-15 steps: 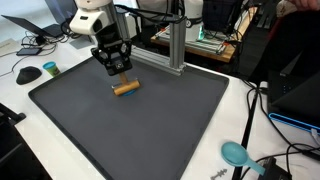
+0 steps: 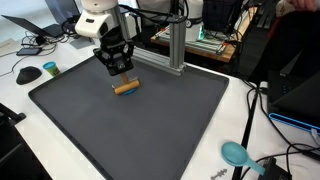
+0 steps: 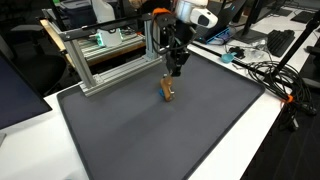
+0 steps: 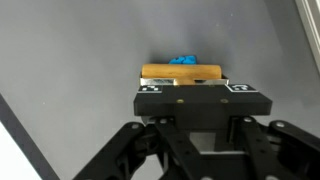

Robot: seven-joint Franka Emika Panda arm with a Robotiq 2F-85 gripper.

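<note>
A wooden piece with a roller-like crossbar [image 2: 127, 88] is under my gripper [image 2: 122, 70], near the back of the dark grey board. Between crossbar and gripper rises a short upright wooden part, and the fingers are shut on it. In the second exterior view the wooden piece [image 3: 168, 91] shows as an orange-brown shape below the arm. From the wrist view, the crossbar [image 4: 181, 72] lies across the front of the gripper; the fingertips are mostly hidden. Just beyond the bar a small blue object [image 4: 183, 60] peeks out, close by or partly beneath it.
The dark board [image 2: 130, 135] is otherwise bare, with wide free room in front. A metal frame [image 3: 115, 62] stands along one side. A green cup [image 2: 51, 69] and a dark round item [image 2: 29, 75] are off the board, as is a teal round object [image 2: 237, 155].
</note>
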